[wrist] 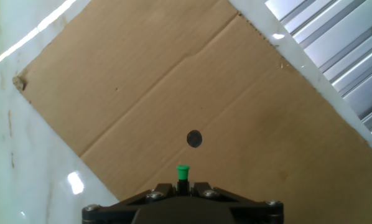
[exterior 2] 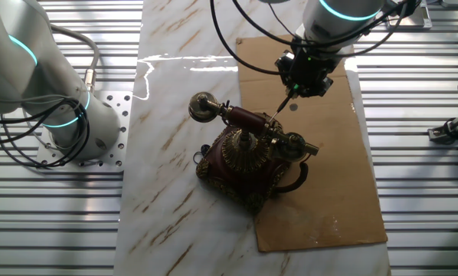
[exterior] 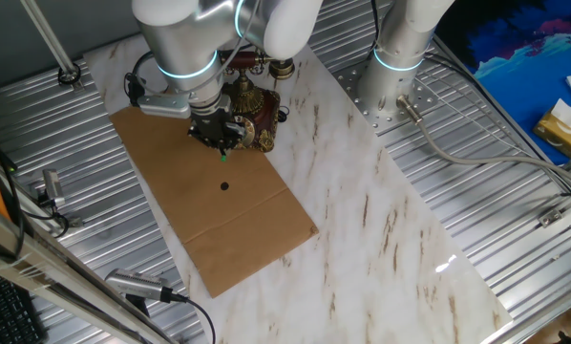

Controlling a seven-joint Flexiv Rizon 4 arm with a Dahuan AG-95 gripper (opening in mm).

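Note:
My gripper hangs over the brown cardboard, its fingers close together on a slim black tool with a green end. In exterior view 2 a thin shaft slants down and left from the gripper and, in that view, its tip overlaps the telephone's handset. A small black disc lies flat on the cardboard, just ahead of the green end in the wrist view. From exterior view 1 the same disc appears a little below the gripper, with cardboard visible between them.
An ornate red and brass telephone stands beside the gripper, partly on the cardboard's edge. The white marble board is clear toward the front right. A silver camera-like device sits at the left.

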